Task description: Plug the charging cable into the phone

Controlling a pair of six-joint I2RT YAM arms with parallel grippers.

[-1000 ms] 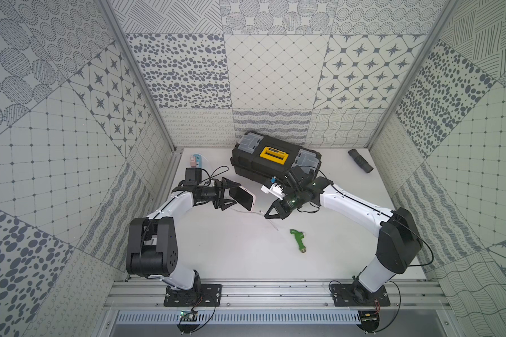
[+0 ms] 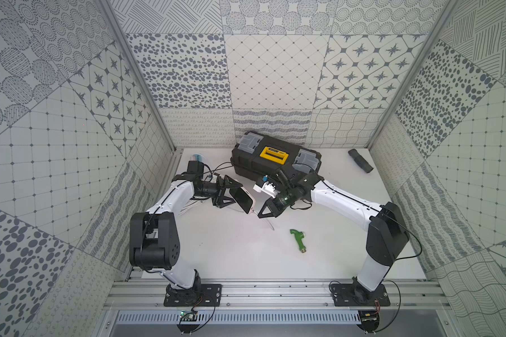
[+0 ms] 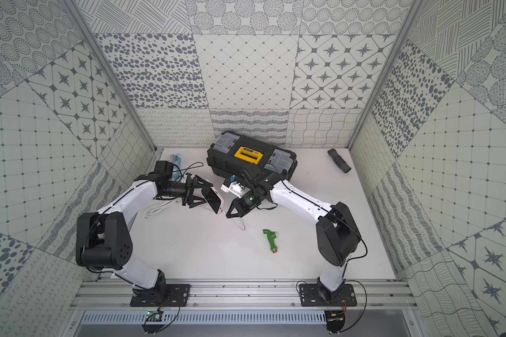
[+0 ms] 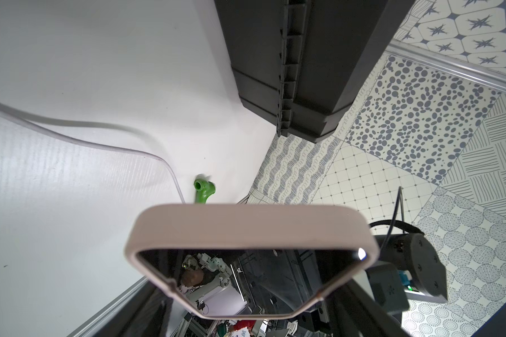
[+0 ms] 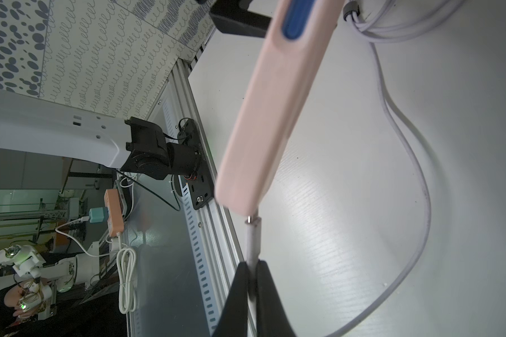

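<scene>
The phone (image 2: 241, 199), in a pink case with a dark screen, is held up off the table, tilted. My left gripper (image 2: 228, 192) is shut on it. In the right wrist view the phone's case (image 5: 270, 118) stands on a slant with its lower end toward my right gripper, which is shut on the charging cable's white plug (image 5: 253, 238). A short piece of the metal tip shows right at the phone's end; whether it sits in the port or only against it, I cannot tell. The cable (image 4: 101, 146) runs off above the phone, to the left, in the left wrist view.
A black toolbox (image 2: 275, 154) with a yellow handle stands behind the grippers. The green spray nozzle (image 2: 298, 240) lies on the front table, and a dark cylinder (image 2: 360, 160) at the back right. Bare table lies at front left.
My right gripper has moved left with the plug, closing the gap to the phone. The phone has shifted slightly downward in the view, its tilt a little steeper.
</scene>
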